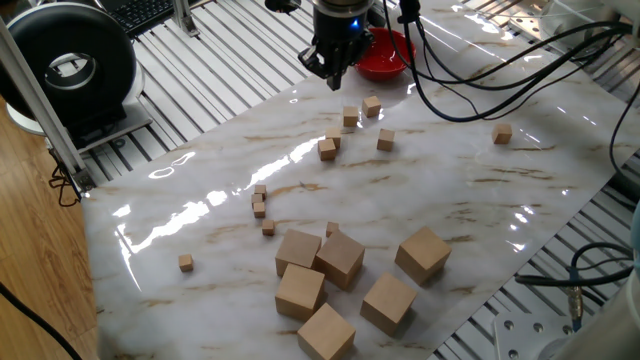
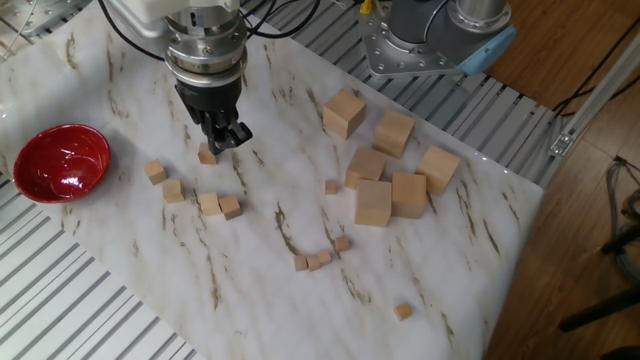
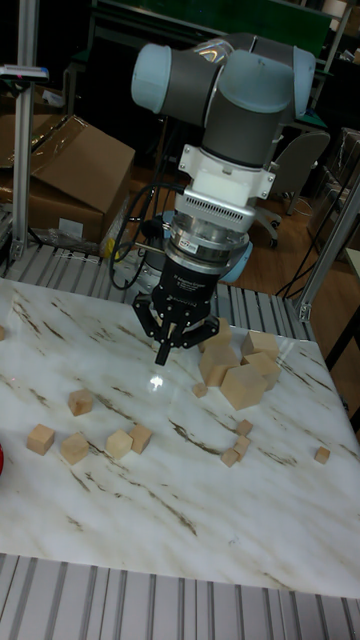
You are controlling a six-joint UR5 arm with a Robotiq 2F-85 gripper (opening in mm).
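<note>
High over the table hangs my gripper, pointing down, its fingertips together with nothing visible between them. In the second exterior view the gripper covers part of the view near a medium wooden cube. The third view shows the gripper above bare marble, apart from the cubes. Large wooden cubes stand grouped at the near side in the first view. Medium cubes are scattered toward the far side, two of them touching. Small cubes lie around the middle, one off by itself.
A red bowl sits at one end of the marbled table and looks empty. Black cables hang over the table in the first view. Open surface lies between the cube groups.
</note>
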